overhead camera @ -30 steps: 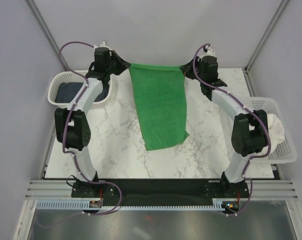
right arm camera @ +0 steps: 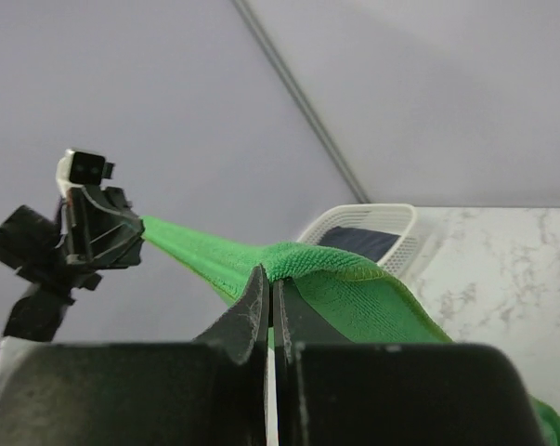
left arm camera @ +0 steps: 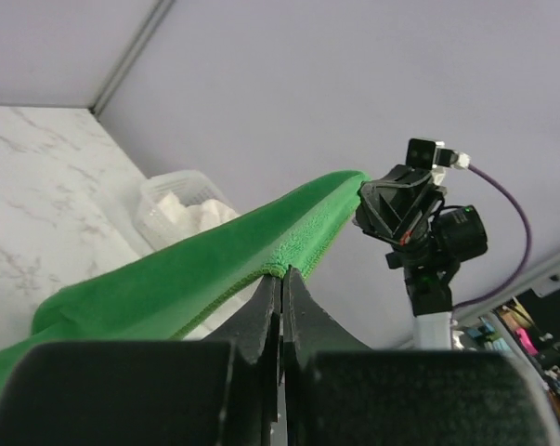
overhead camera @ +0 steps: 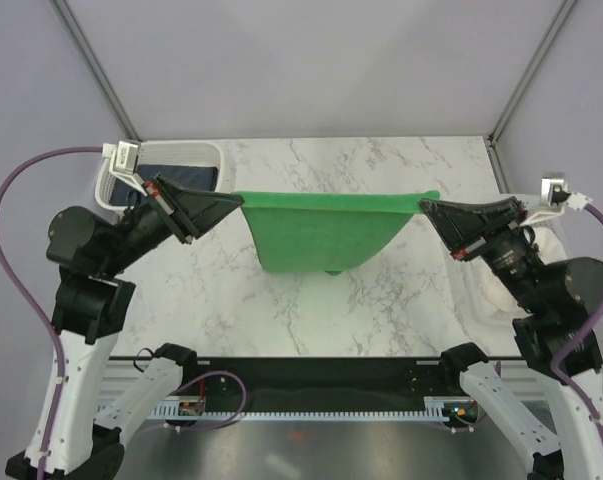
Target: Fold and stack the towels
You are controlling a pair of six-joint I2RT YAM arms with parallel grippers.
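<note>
A green towel (overhead camera: 326,230) hangs stretched level between both grippers, its lower part reaching down toward the marble table (overhead camera: 301,320). My left gripper (overhead camera: 236,200) is shut on the towel's left top corner; in the left wrist view the edge (left arm camera: 298,242) runs from its fingertips across to the other arm. My right gripper (overhead camera: 426,206) is shut on the right top corner, and in the right wrist view the cloth (right arm camera: 345,293) bunches at its fingertips.
A white basket (overhead camera: 213,157) with dark folded cloth stands at the back left, partly behind the left arm. Another white bin (overhead camera: 466,300) with pale cloth is at the right, under the right arm. The back middle of the table is clear.
Both grippers have come from the back of the table toward the front and been raised, carrying the towel's top edge. The towel now looks shorter in the top view.
</note>
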